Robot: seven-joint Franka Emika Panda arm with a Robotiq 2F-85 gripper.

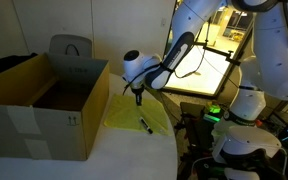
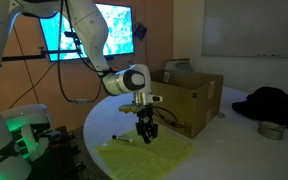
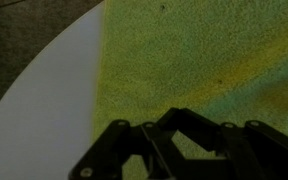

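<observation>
A yellow-green towel lies spread on the white table, and it fills most of the wrist view. My gripper points down, low over the towel's far part in exterior view 1. In exterior view 2 the gripper hangs close above the cloth or at it; contact is unclear. The dark fingers look shut in the wrist view, and what is between them does not show. A slim dark-and-white object rests on the towel, apart from the gripper.
A large open cardboard box stands beside the towel. A black cloth-like heap and a grey round container are farther along the table. In front of the box, the white tabletop is bare.
</observation>
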